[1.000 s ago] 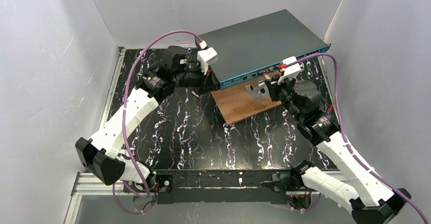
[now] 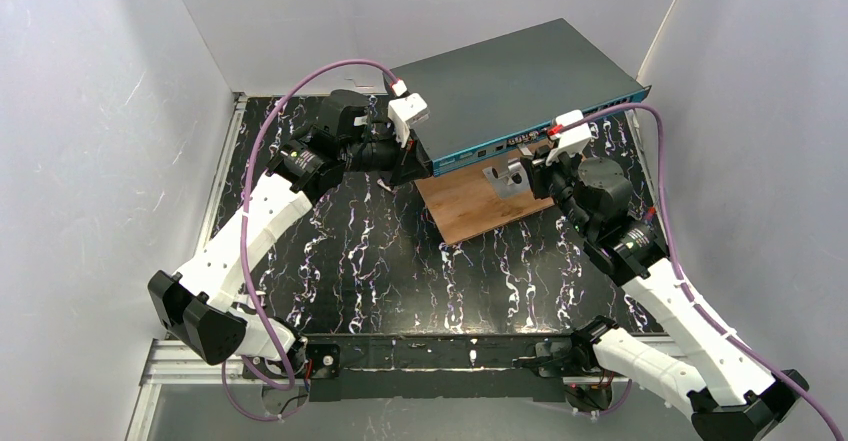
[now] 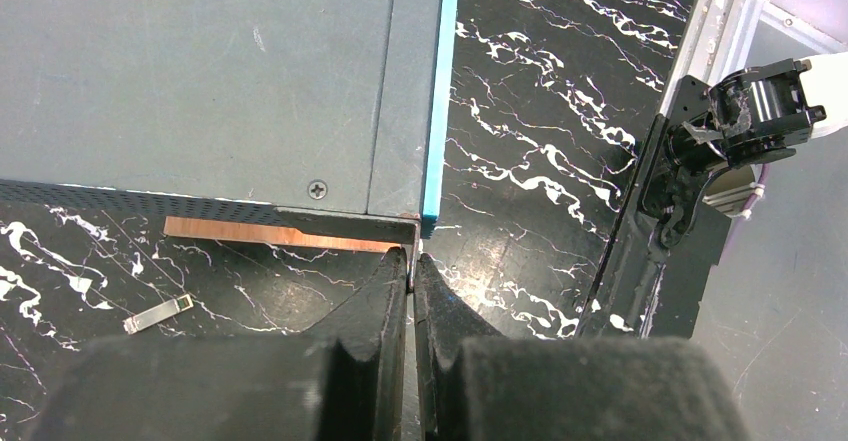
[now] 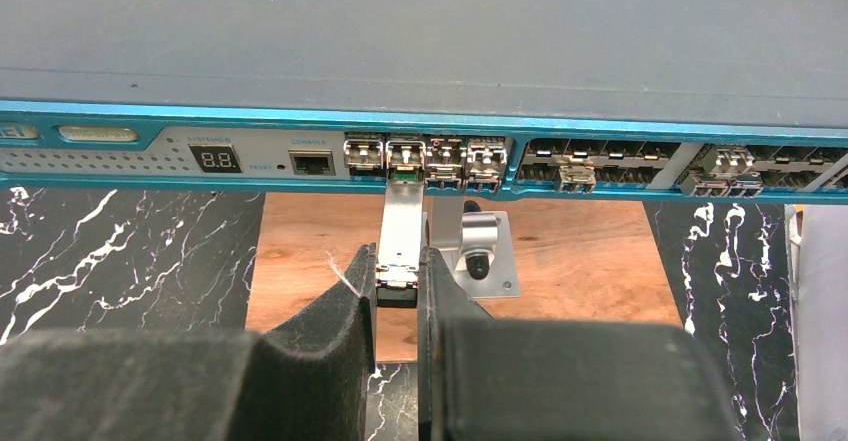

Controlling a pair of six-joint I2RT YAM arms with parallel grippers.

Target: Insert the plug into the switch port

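The grey switch has a teal front with a row of cages and ports. My right gripper holds a silver plug between its fingers; the plug's far end meets a cage in the left group of four, and whether it is inside is unclear. My left gripper is shut at the switch's corner, its fingertips against the edge, with little or nothing visible between them.
The switch stands over a wooden board with a metal bracket. A loose silver module lies on the black marbled table, whose front part is clear.
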